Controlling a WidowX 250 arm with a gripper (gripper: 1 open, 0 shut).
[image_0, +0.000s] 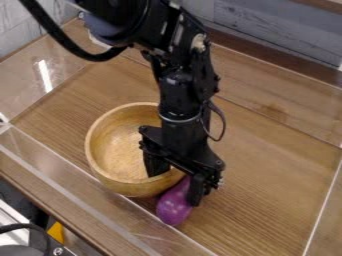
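Note:
A black gripper reaches down over the front right of a tan bowl. Its lower end is at a purple, elongated object lying just right of the bowl on the wooden surface, partly hidden by the gripper. Whether the fingers are open or closed on the object cannot be made out.
The wooden tabletop is clear to the right and at the back. A clear low wall runs along the front left, with a cable and small yellow item beyond it. White panels stand behind.

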